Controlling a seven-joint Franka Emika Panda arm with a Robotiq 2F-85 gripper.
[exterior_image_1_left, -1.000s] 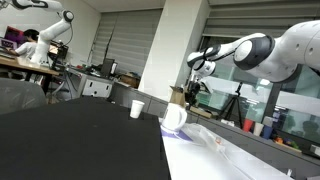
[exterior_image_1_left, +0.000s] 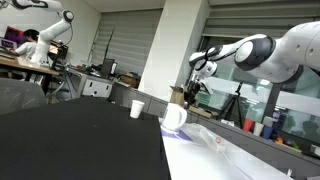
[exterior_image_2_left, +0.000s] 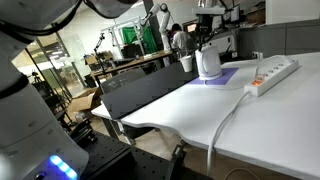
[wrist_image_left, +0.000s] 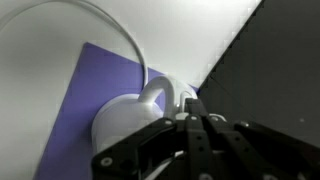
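A white kettle-like jug (exterior_image_2_left: 209, 64) stands upright on a purple mat (exterior_image_2_left: 228, 75). In the wrist view its curved white handle (wrist_image_left: 167, 88) rises beside the fingertips, and part of its round body (wrist_image_left: 118, 120) shows over the mat. My gripper is above the jug, close to the handle. Its fingers look shut, and nothing can be made out between them. Whether they touch the handle cannot be told. In the first exterior view the gripper (exterior_image_1_left: 187, 101) hangs just above and behind the jug (exterior_image_1_left: 173, 117).
A white cup (exterior_image_1_left: 137, 108) stands on the black surface (exterior_image_1_left: 90, 135), apart from the jug. A white power strip (exterior_image_2_left: 272, 76) with a cable lies on the white table (exterior_image_2_left: 200, 120), right of the mat. The table's front is largely clear.
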